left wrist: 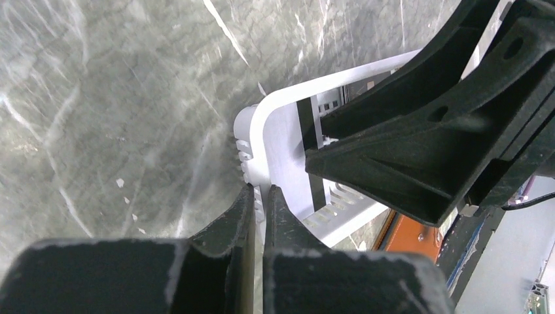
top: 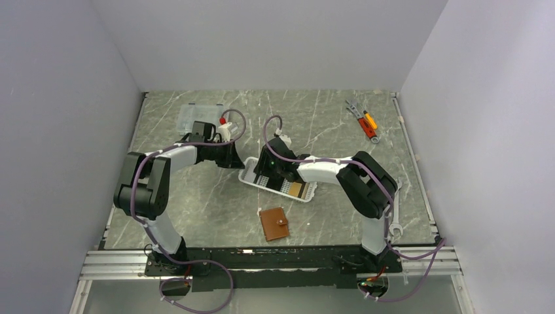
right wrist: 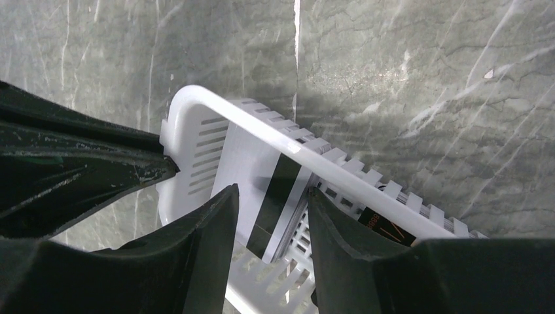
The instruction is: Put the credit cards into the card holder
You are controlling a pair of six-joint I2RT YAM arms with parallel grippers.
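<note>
The white slotted basket (top: pixel 275 193) holds several cards, among them a white card with a dark stripe (right wrist: pixel 249 173), a black card (right wrist: pixel 386 229) and a gold card (top: pixel 296 190). My left gripper is shut on the basket's end rim. My right gripper is open inside the basket, its fingers around the striped card's area; whether they touch it I cannot tell. The brown card holder (top: pixel 273 224) lies flat on the table in front of the basket.
A clear container (top: pixel 196 112) is at the back left. Pliers (top: pixel 363 124) and a yellow-handled tool (top: pixel 370 120) lie at the back right, a wrench (top: pixel 396 222) at the right. The front left table is clear.
</note>
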